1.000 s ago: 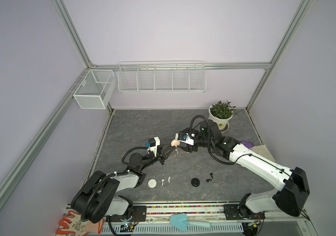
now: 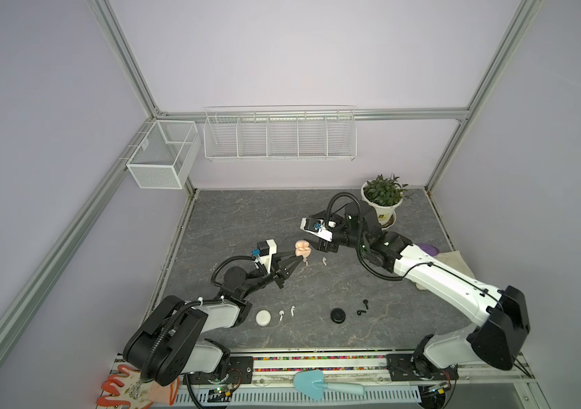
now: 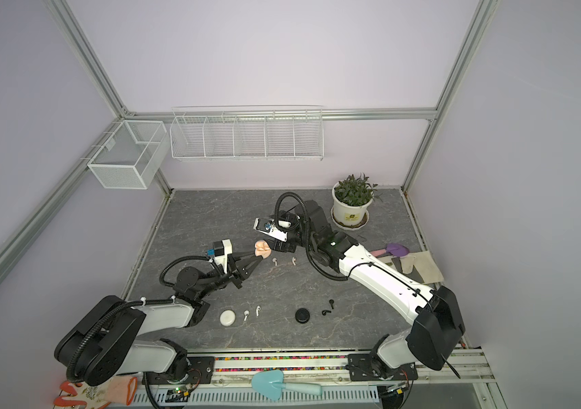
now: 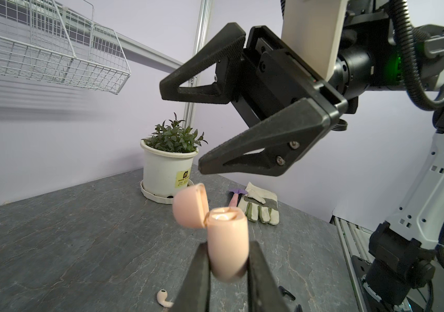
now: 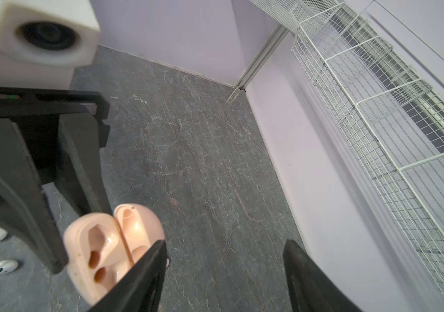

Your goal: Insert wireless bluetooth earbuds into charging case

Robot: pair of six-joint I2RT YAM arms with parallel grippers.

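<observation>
A pink earbud case is gripped upright in my left gripper (image 2: 297, 257), its lid swung open; the right wrist view shows empty hollows in it (image 5: 97, 239). My right gripper stands open just above and beside the case, nothing between its fingers. Pink earbuds (image 2: 324, 261) lie on the table below. White earbuds (image 2: 281, 315) lie near a round white case (image 2: 263, 317); black earbuds (image 2: 361, 312) lie near a round black case (image 2: 337, 315).
A potted plant (image 2: 382, 194) stands back right. Gloves (image 4: 261, 205) and a purple tool (image 3: 396, 249) lie at the right. Wire baskets (image 2: 280, 136) hang on the walls. The table's back left is clear.
The case's lid now stands open, where it looked closed before. My right gripper has moved slightly up and back, away from the case. The left arm has barely moved.
</observation>
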